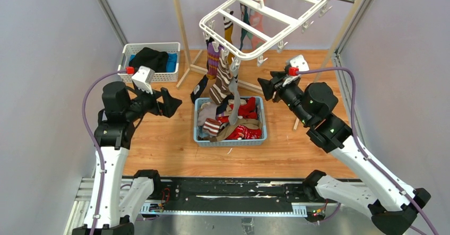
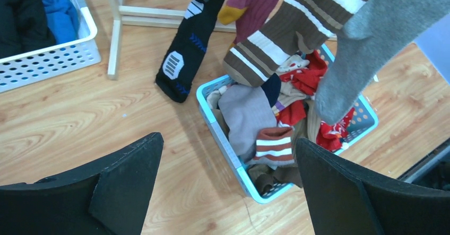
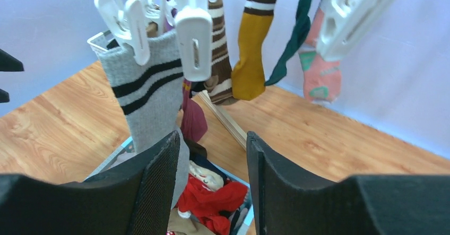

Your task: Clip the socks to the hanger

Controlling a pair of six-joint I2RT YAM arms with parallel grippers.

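Observation:
The white hanger (image 1: 281, 36) hangs from the rack in the top view. Several socks dangle from its clips, among them a grey sock with black bands (image 3: 148, 86), a brown striped sock (image 2: 297, 28), a black sock (image 2: 187, 49) and a mustard sock (image 3: 250, 54). Below, a blue basket (image 1: 229, 144) holds a jumble of loose socks. My left gripper is wide open and empty, left of the basket in the top view. Right of the hanging grey sock, my right gripper stands part open, also with nothing between its fingers.
A white basket (image 1: 164, 77) with dark and blue cloth sits at the back left. Wooden rack legs (image 1: 180, 23) rise behind the hanger. Bare clips (image 1: 281, 45) line its right side. Bare tabletop (image 1: 159, 153) lies at the front.

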